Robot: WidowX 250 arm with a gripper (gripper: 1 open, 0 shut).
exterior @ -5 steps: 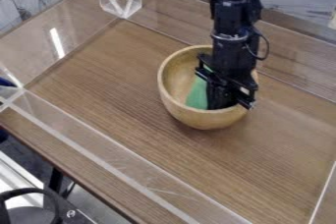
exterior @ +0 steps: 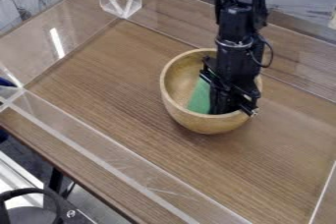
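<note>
A wooden bowl (exterior: 176,95) sits on the table, holding a green object (exterior: 199,92). The black gripper (exterior: 214,100) reaches down into the bowl over its right part, covering much of the green object. Its fingertips are dark and hard to make out; nothing clearly shows held between them.
The brown tabletop (exterior: 105,90) is clear to the left and in front of the bowl. A clear angular plastic piece (exterior: 118,2) is at the upper left. A dark mechanical part (exterior: 33,211) is at the bottom left corner.
The arm and gripper have shifted slightly, still covering about the same part of the bowl's interior and the green object. The bowl has stayed about in place.
</note>
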